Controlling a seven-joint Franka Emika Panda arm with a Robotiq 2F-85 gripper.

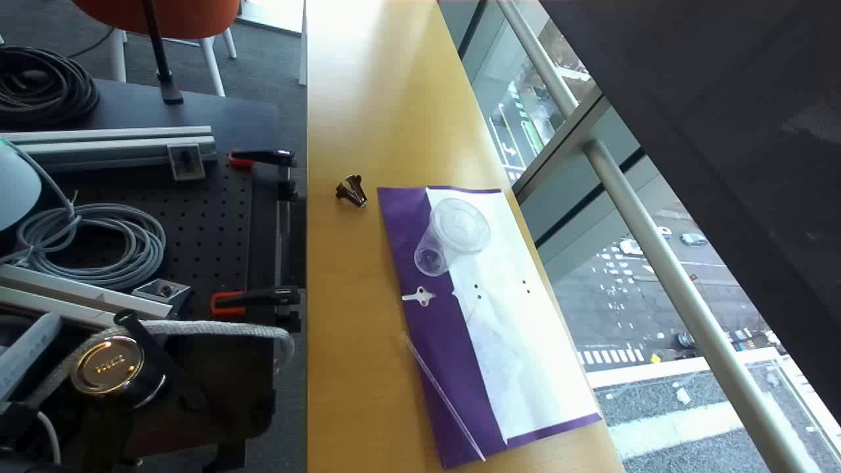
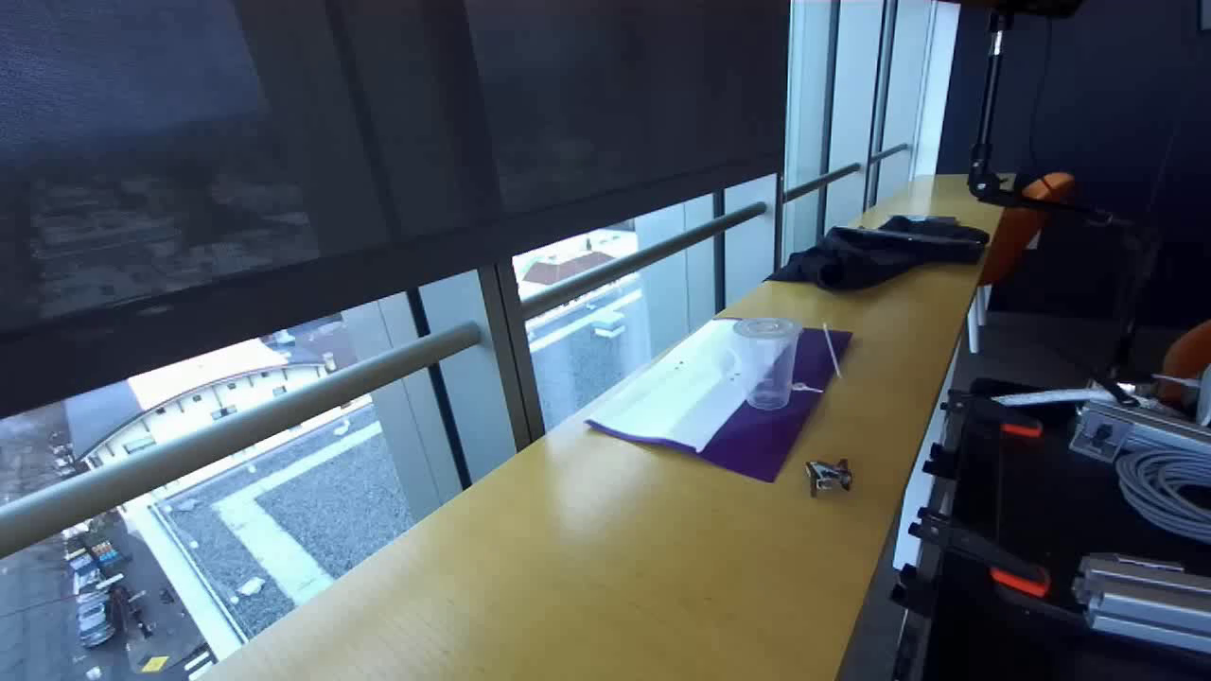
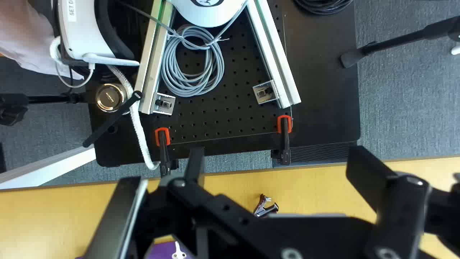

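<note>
My gripper stands open in the wrist view, its fingers (image 3: 373,183) wide apart with nothing between them. Neither exterior view shows it. A clear plastic cup (image 2: 771,369) with a lid stands upright on a purple and white sheet (image 1: 532,355) on the wooden ledge. Beside the cup lies a small white key-shaped piece (image 1: 420,296). A thin pale straw (image 1: 443,395) rests along the sheet's purple side. Off the sheet, on bare wood, sits a dark metallic staple remover (image 1: 351,190). The wrist view shows this remover (image 3: 265,206) partly behind the gripper body.
A black perforated table (image 3: 241,116) adjoins the ledge, carrying coiled grey cable (image 3: 193,60), metal rails and orange-tipped clamps. Dark cloth (image 2: 880,252) lies farther along the ledge. Windows and a rail (image 1: 670,244) border the other side. Bare wood lies clear beyond the remover.
</note>
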